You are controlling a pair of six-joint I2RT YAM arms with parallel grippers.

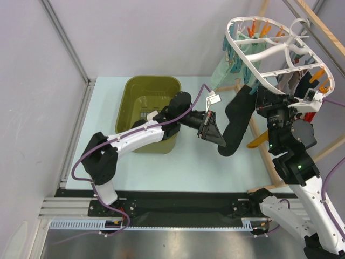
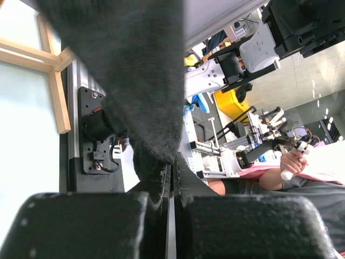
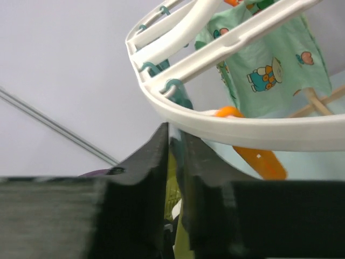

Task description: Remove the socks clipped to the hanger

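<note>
A black sock (image 1: 237, 121) hangs below the white hanger (image 1: 285, 48), its upper end close to my right gripper. The left gripper (image 1: 222, 142) is shut on the sock's lower end; in the left wrist view the dark cloth (image 2: 156, 113) runs down to the closed fingertips. At the hanger's near rim, my right gripper has its fingers close together around a teal clip (image 3: 179, 96). Whether they press on that clip is hard to see. The sock's upper end is hidden in the right wrist view.
Other small items and orange clips hang on the hanger, including a light green printed cloth (image 3: 267, 70). An olive bin (image 1: 148, 89) with a few items inside stands left on the pale table (image 1: 199, 167). A wooden frame (image 1: 264, 154) stands behind the right arm.
</note>
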